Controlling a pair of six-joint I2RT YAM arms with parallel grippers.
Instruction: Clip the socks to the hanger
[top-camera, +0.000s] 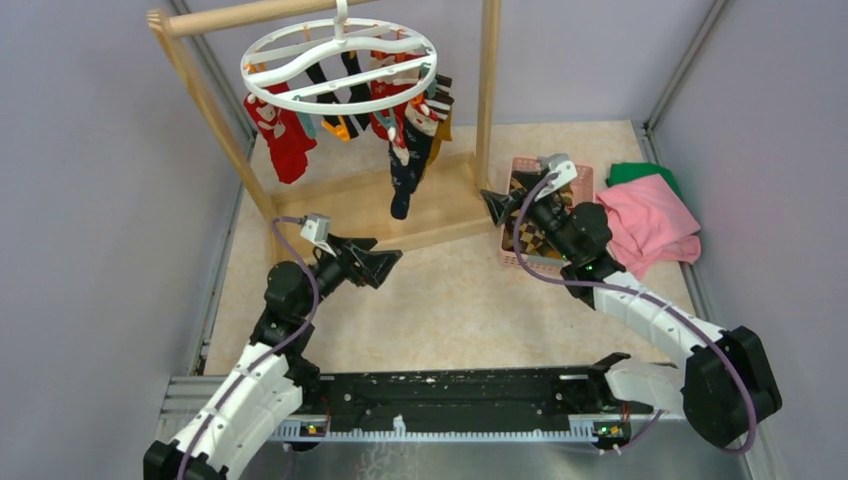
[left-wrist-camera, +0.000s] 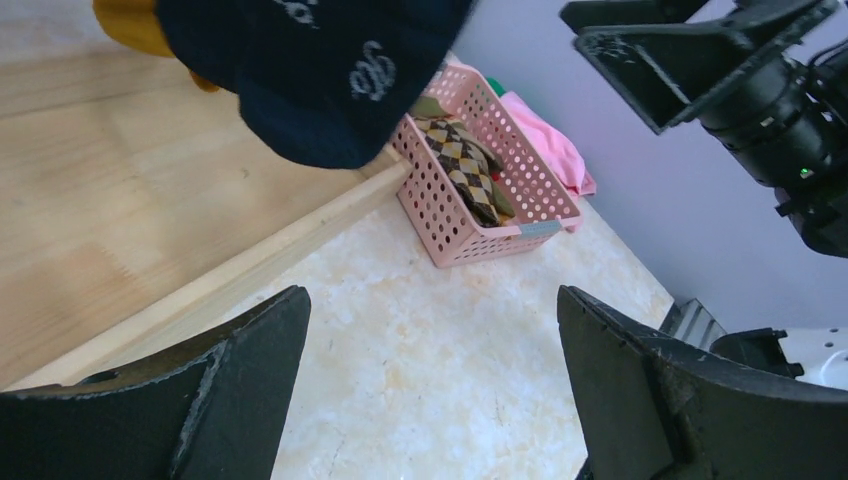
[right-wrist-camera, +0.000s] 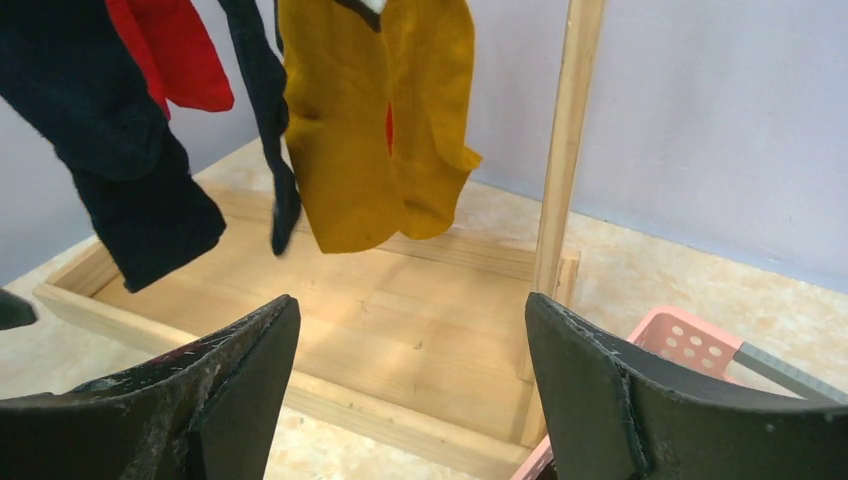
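Note:
Under the round white hanger (top-camera: 338, 108) several socks hang from its clips. Red socks (top-camera: 285, 140) are on the left side. A dark navy sock (top-camera: 407, 180) dangles at the right, with a mustard sock (right-wrist-camera: 345, 130) beside it, seen best in the right wrist view. In the left wrist view a navy sock (left-wrist-camera: 320, 80) hangs ahead of the fingers, apart from them. My left gripper (top-camera: 385, 258) is open and empty below the hanger. Off to the right, beside the wooden post, my right gripper (top-camera: 492, 206) also stands open, nothing between its fingers.
A pink basket (left-wrist-camera: 445, 225) with checkered socks (left-wrist-camera: 470, 175) lies under the right arm. Pink cloth (top-camera: 650, 220) and green cloth (top-camera: 640, 172) are at the far right. The wooden frame (top-camera: 487, 90) surrounds the hanger. The front middle of the table is clear.

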